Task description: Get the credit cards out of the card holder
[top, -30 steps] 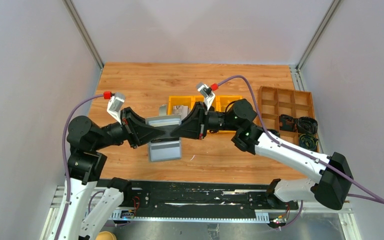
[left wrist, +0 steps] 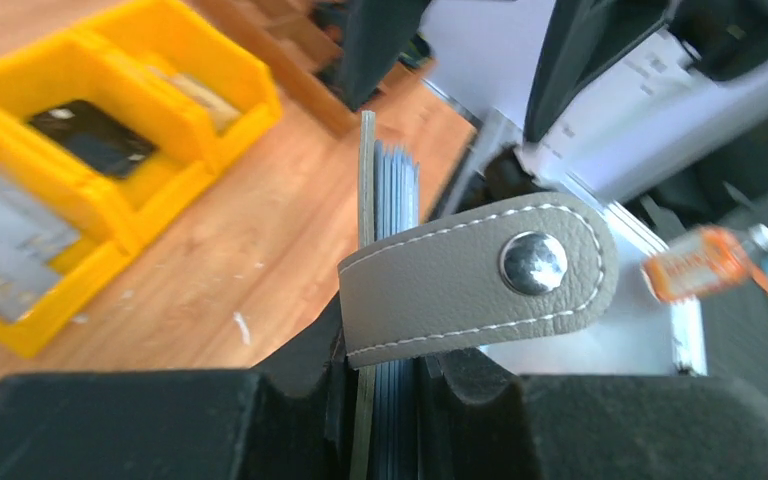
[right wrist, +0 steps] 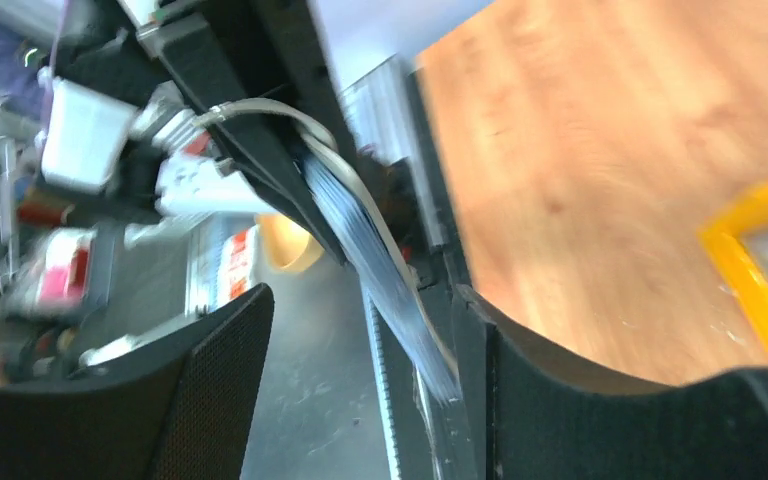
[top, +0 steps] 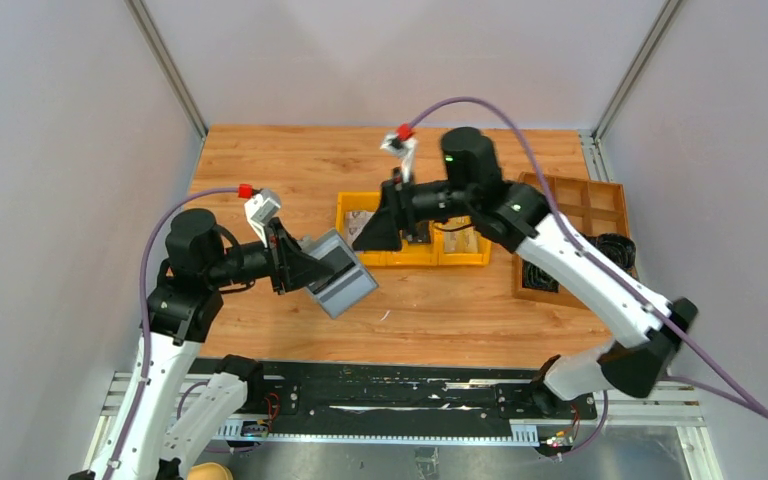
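The grey card holder (top: 345, 285) is held up over the middle of the table by my left gripper (top: 300, 270), which is shut on it. In the left wrist view the holder's strap with a snap (left wrist: 470, 280) and its stacked clear sleeves (left wrist: 397, 195) stand upright between the fingers. My right gripper (top: 365, 240) is just right of and above the holder, apart from it. In the right wrist view its two fingertips (right wrist: 260, 320) are parted with a gap, and the blurred sleeves lie beyond them. I cannot tell whether any card is in the sleeves.
Yellow bins (top: 415, 255) with small items stand behind the holder. A wooden compartment box (top: 585, 200) with coiled cables is at the right. The front of the wooden table (top: 460, 330) is clear.
The left gripper has turned and tilted the holder. My right gripper has come away from the holder, to the back and to the right, and now stands open.
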